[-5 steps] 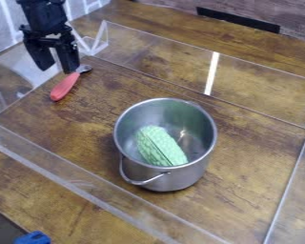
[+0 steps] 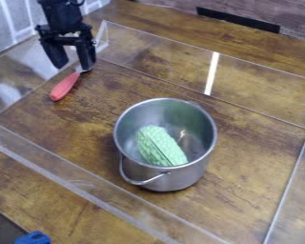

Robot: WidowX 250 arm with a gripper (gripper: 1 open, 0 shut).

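My black gripper [image 2: 69,52] is at the upper left with its fingers pointing down, open, just above a red-handled utensil [image 2: 66,84] lying on the wooden surface. The utensil's far end, by the gripper, is small and pale. A steel pot [image 2: 198,156] with a wire handle stands right of center, holding a green oblong object [image 2: 160,145].
Clear plastic walls border the wooden work area [image 2: 79,143]. A white strip [image 2: 213,71] lies toward the back right. A blue object [image 2: 31,237] is at the lower left edge. The middle-left floor is clear.
My gripper has shifted slightly to the right over the last second, toward the utensil's far end. The utensil and the pot look unmoved.
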